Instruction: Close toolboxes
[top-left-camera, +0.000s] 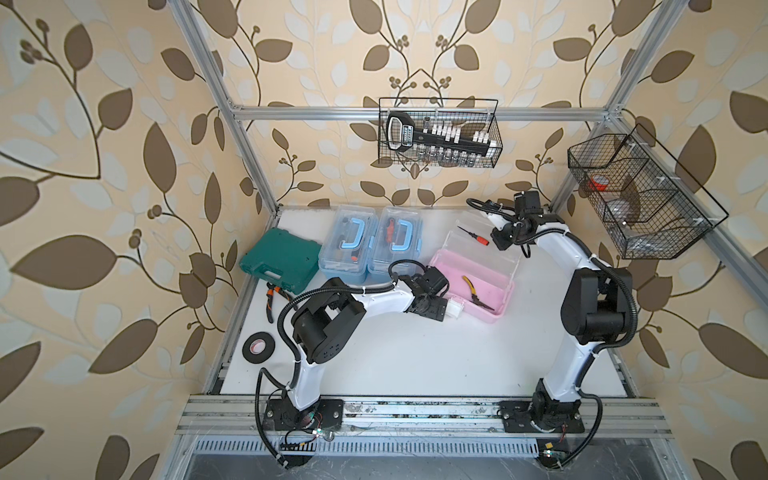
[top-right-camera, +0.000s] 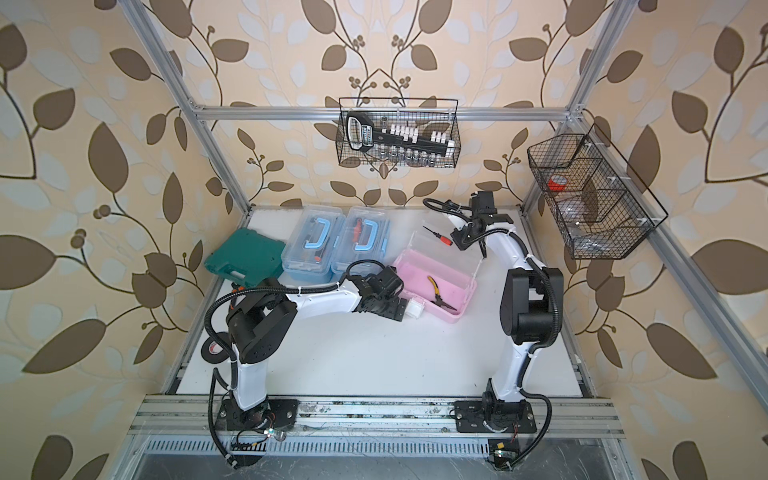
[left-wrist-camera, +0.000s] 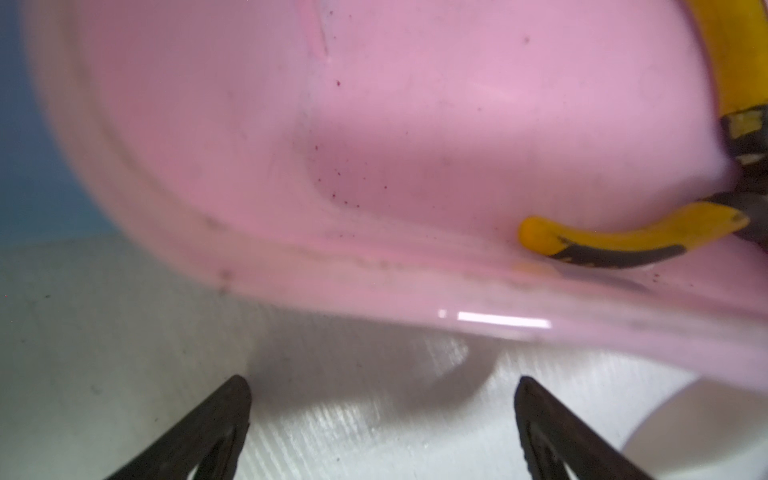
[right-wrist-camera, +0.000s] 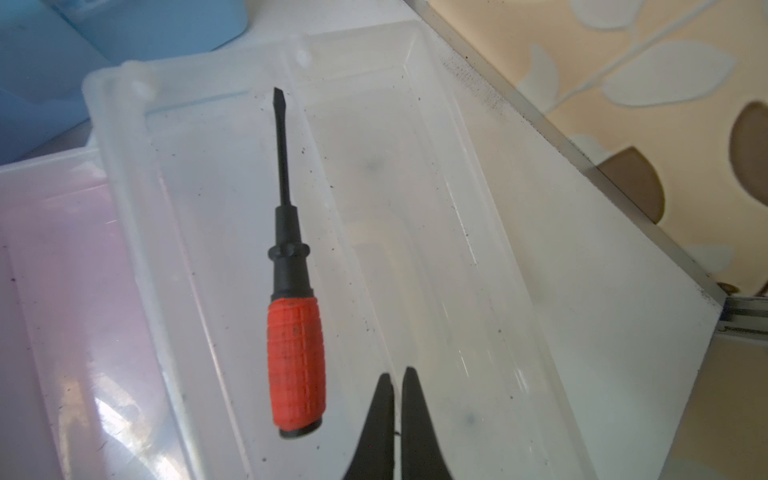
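A pink toolbox (top-left-camera: 456, 281) lies open at centre right, yellow pliers (top-right-camera: 434, 289) inside and its clear lid (right-wrist-camera: 432, 288) folded back. A red screwdriver (right-wrist-camera: 294, 360) rests in that lid. My left gripper is open at the box's front left rim, nothing between its fingers. My right gripper is shut over the lid, to the screwdriver's right, nothing visible between its fingers. Two clear-lidded blue toolboxes (top-left-camera: 344, 240) and a green toolbox (top-left-camera: 276, 260) stand shut at the back left.
Black tape (top-left-camera: 257, 347) and a tool lie on the left. The front middle of the table (top-left-camera: 432, 360) is clear. Wire baskets (top-left-camera: 640, 192) hang on the right and back walls.
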